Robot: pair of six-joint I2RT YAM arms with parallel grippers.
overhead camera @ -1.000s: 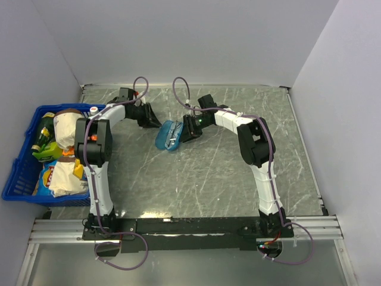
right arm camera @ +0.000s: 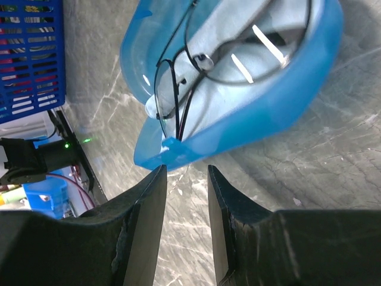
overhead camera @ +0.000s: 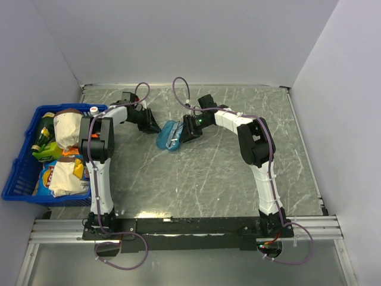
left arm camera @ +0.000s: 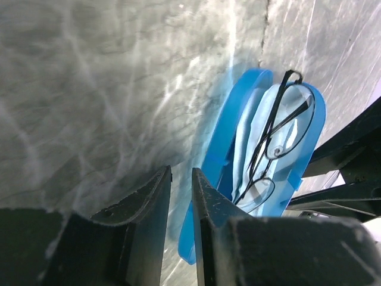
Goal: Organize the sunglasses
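The open blue glasses case (overhead camera: 161,140) lies mid-table, tilted in the top view, with thin dark-framed glasses (left arm camera: 266,143) resting on a pale lining inside one half. In the right wrist view the glasses (right arm camera: 178,95) show a clear lens and folded temples. My left gripper is partly open at the case's left side, its fingertips close to the outer blue wall and nothing visibly held. At the opposite side my right gripper stands part open, fingertips by the case's rim (right arm camera: 238,134); whether they touch it I cannot tell.
A full blue basket (overhead camera: 21,173) of bottles, packets and bags stands at the left edge, with the left arm passing beside it. Grey tabletop (overhead camera: 172,185) in front of the case is bare, as is the right side.
My left gripper has moved slightly toward the front. The case seems shifted very slightly right. My right arm looks still.
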